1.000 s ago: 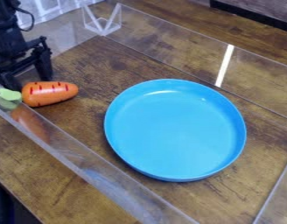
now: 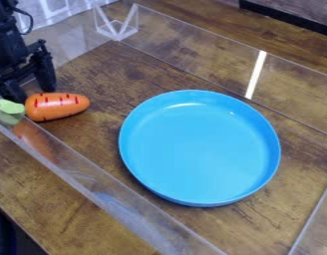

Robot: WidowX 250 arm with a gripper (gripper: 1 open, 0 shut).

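An orange toy carrot (image 2: pixel 57 106) with a pale green top lies at the left on the wooden surface, against a clear low wall. Just above it at the left edge is the black gripper (image 2: pixel 33 75), its fingers reaching down near the green top; whether they are open or shut is hard to tell.
A large light blue plate (image 2: pixel 199 144) takes up the right middle. Clear plastic walls border the work area (image 2: pixel 153 75). Bare wood lies between the carrot and the plate and behind the plate.
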